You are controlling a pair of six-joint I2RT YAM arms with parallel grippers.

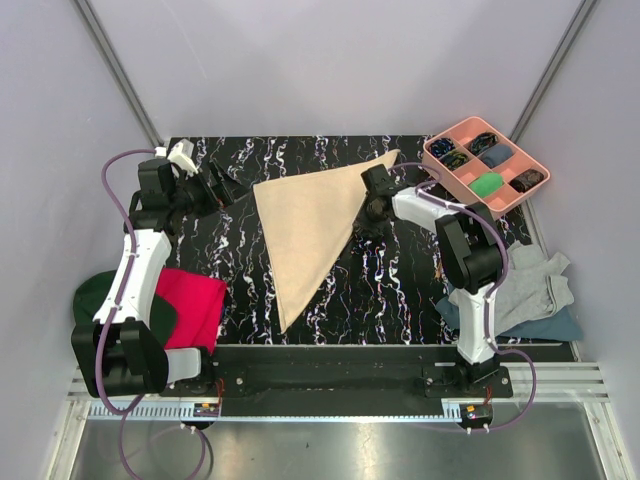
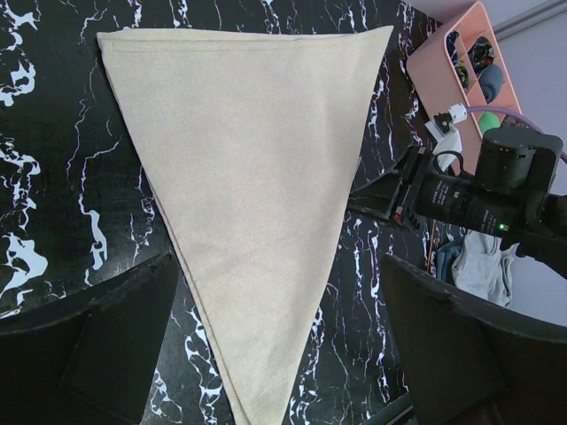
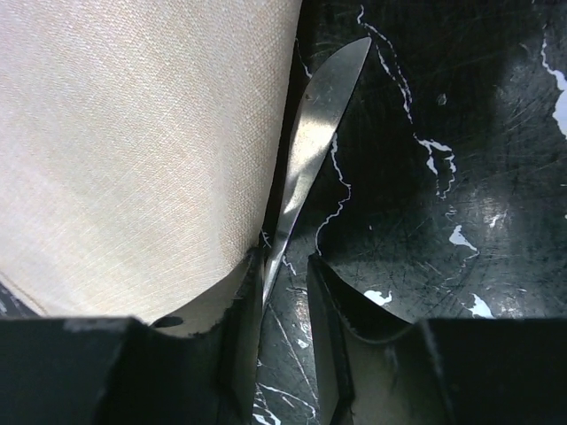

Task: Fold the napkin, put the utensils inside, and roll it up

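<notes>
A beige napkin (image 1: 305, 220) (image 2: 239, 168) lies folded on the black marbled table (image 1: 390, 300). In the right wrist view a silver knife (image 3: 314, 119) lies on the table along the napkin's right edge. My right gripper is low over the knife's lower part at that edge, its fingers part open, one either side of it; I cannot tell whether they touch it. My left gripper (image 1: 224, 186) is open above the table, left of the napkin, with nothing between its fingers.
A pink divided bin (image 1: 485, 135) with bundled cloths stands at the back right. Grey and blue cloths (image 1: 525, 295) lie at the right; red (image 1: 195, 310) and green cloths at the left. The front middle of the table is mostly clear.
</notes>
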